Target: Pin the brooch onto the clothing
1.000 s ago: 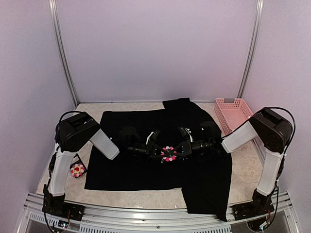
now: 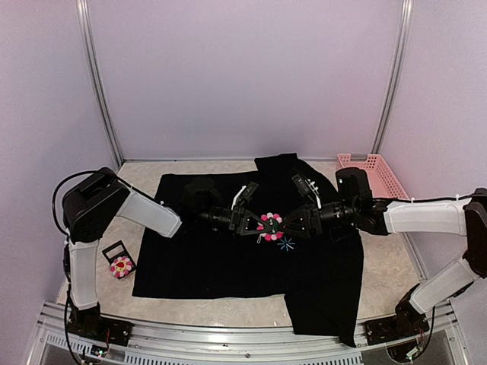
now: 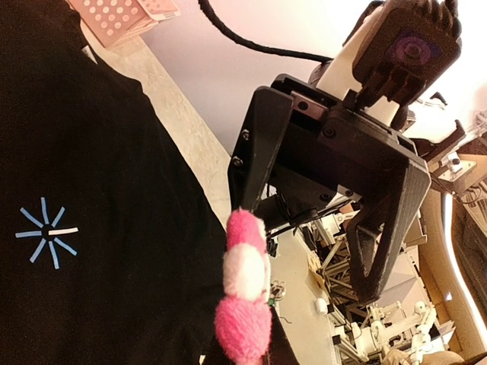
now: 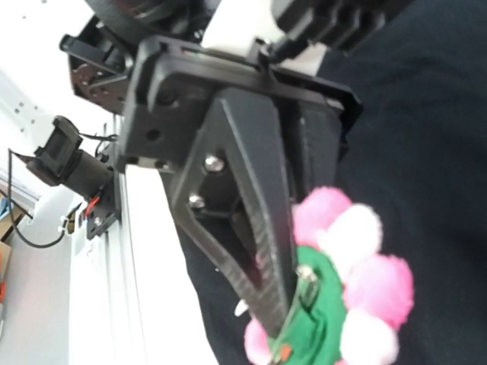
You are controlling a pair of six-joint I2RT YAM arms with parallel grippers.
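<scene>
Held above the black clothing [image 2: 213,266] is a pink-and-white flower brooch [image 2: 271,216], with my left gripper [image 2: 256,226] shut on it. In the right wrist view the left gripper's finger [image 4: 262,251] presses against the brooch's green back [image 4: 323,312]; a metal fitting and a thin line show there. Whether the pin is unfastened is unclear. My right gripper stands open close to the brooch's right side, its fingers spread with nothing seen between them. A blue starburst mark [image 3: 47,232] with one white stroke lies on the cloth below.
Another flower brooch [image 2: 121,266] lies by a small dark frame [image 2: 116,250] at the left. A pink basket [image 2: 373,175] is at the back right. The front of the cloth is clear.
My right gripper has drawn away to the right from the brooch, and its arm has swung outward. The left gripper and brooch have shifted slightly right. The blue mark now shows.
</scene>
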